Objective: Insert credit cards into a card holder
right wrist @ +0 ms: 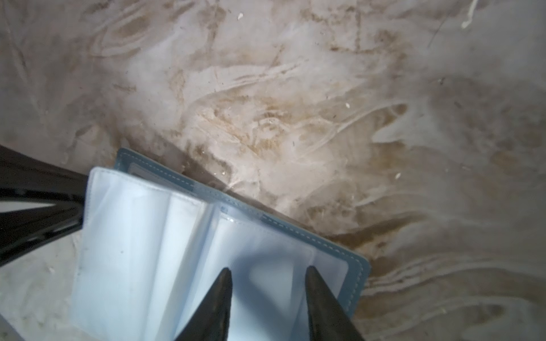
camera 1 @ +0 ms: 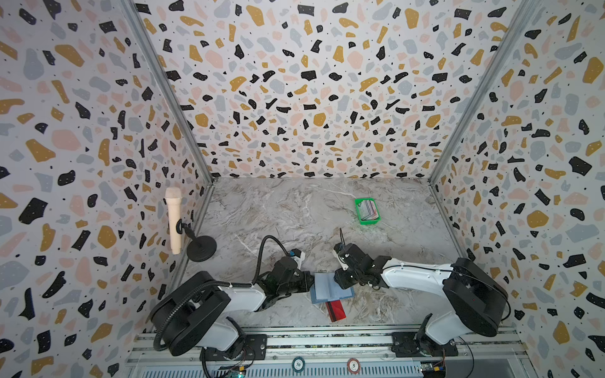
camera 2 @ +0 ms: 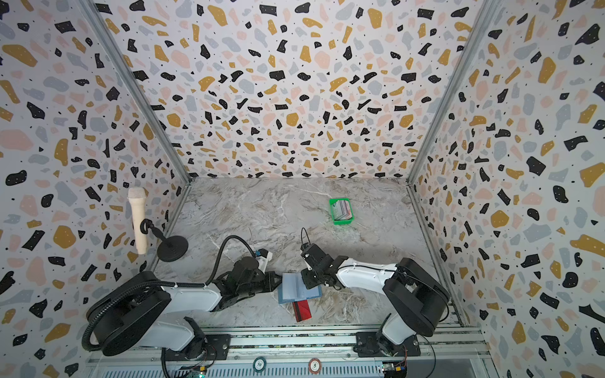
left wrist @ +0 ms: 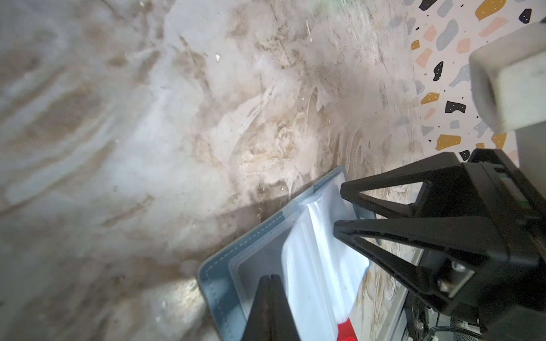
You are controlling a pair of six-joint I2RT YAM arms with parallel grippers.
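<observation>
The blue card holder [camera 1: 313, 298] lies spread on the table near the front, its clear sleeves [right wrist: 250, 267] showing. In the left wrist view, one or more whitish sleeves [left wrist: 304, 267] stand lifted near the middle. A red card [camera 1: 337, 310] with a dark stripe sticks out at the holder's front edge; its other end is hidden. My left gripper is shut at the holder's left side, with no card visible between its fingertips. My right gripper stands open over the right-hand sleeve, its fingers apart and no card between them.
A green box [camera 1: 368, 211] of cards sits toward the back right. A black round-based stand [camera 1: 201, 248] with a beige tube [camera 1: 174, 220] occupies the left side. The back middle of the table is free, while both arms flank the holder closely.
</observation>
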